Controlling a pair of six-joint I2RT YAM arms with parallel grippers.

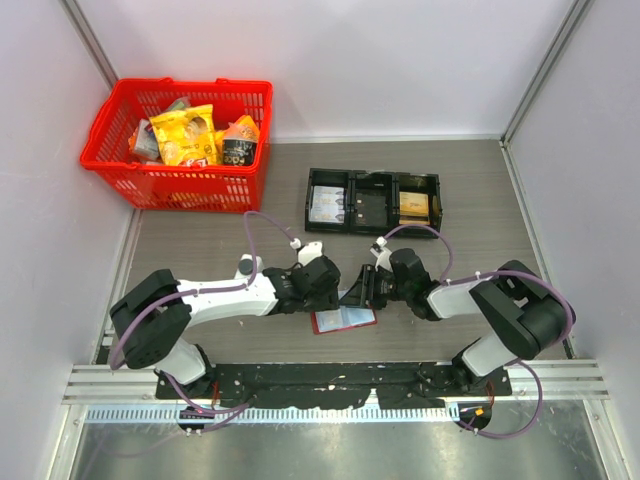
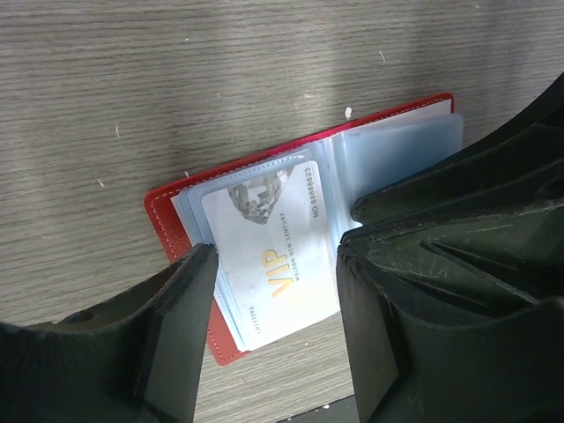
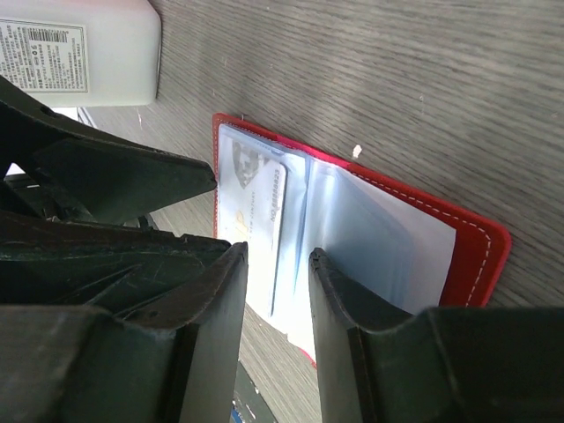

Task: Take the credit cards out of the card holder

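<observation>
An open red card holder (image 1: 356, 318) with clear sleeves lies on the table between my grippers. In the left wrist view a white VIP card (image 2: 275, 273) sits in its sleeve, along with the holder's red rim (image 2: 161, 215). My left gripper is part open over that card, one finger at each side of it. My right gripper stands open just above the holder, its fingers around the middle near the sleeve edges; in the left wrist view its dark body covers the holder's right part.
A red basket (image 1: 190, 196) of snack packs sits at the back left. A black divided box (image 1: 372, 203) with cards stands behind the holder. A white bottle (image 3: 97, 53) is beside my left arm. The table's right side is fairly clear.
</observation>
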